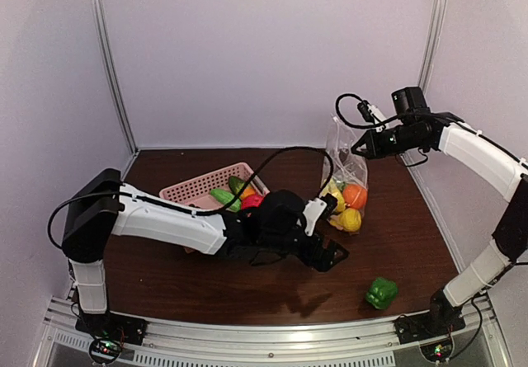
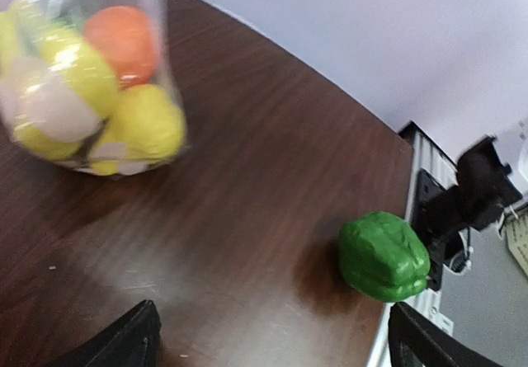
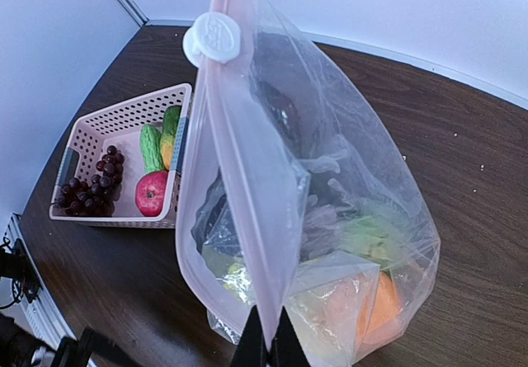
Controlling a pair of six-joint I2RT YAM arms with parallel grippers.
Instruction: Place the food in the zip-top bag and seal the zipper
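A clear zip top bag (image 1: 346, 177) with yellow items and an orange one stands at the back right. My right gripper (image 1: 360, 148) holds its pink zipper rim (image 3: 238, 177), shut on it at the top. A green pepper (image 1: 380, 293) lies outside the bag on the table near the front right, also in the left wrist view (image 2: 381, 256). My left gripper (image 1: 332, 256) is low over the table, between bag and pepper, open with nothing between its fingers.
The pink basket (image 1: 194, 184) with grapes (image 3: 91, 190), cucumbers (image 3: 152, 148) and a red fruit (image 3: 151, 192) sits at the back left, partly behind my left arm. The front of the table (image 1: 181, 293) is clear except for the green pepper.
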